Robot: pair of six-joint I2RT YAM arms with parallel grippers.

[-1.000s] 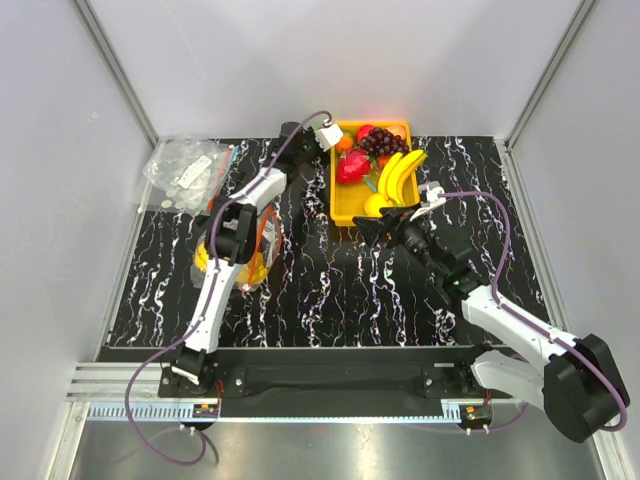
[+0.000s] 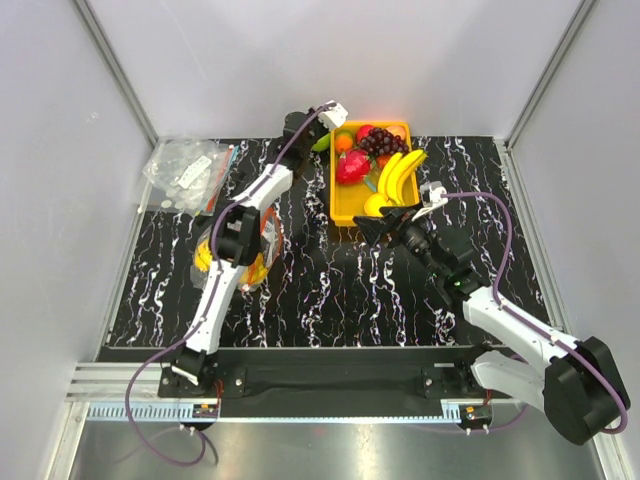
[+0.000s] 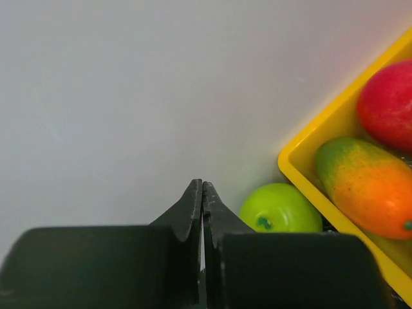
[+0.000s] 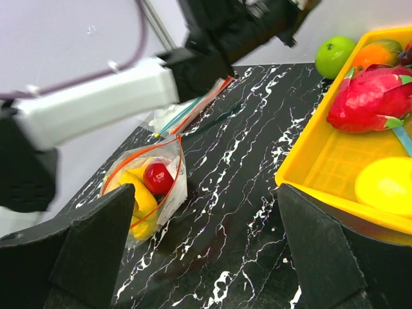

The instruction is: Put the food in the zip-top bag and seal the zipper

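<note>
A green apple rests beside the outer corner of the yellow tray, close to the back wall. My left gripper is shut, fingertips together with nothing between them; the apple is outside them, to their right. From the top, that gripper hides most of the apple; the right wrist view shows it whole. The clear zip bag, its mouth gaping, holds yellow food and a red round fruit. Over the tray's front left, my right gripper stands open and empty.
Inside the yellow tray are a dragon fruit, grapes, bananas and other fruit. Flat empty bags lie at the back left. My left arm crosses above the filled bag. The front middle of the table is clear.
A second ago the left arm was drawn back a little; now it reaches closer to the back wall.
</note>
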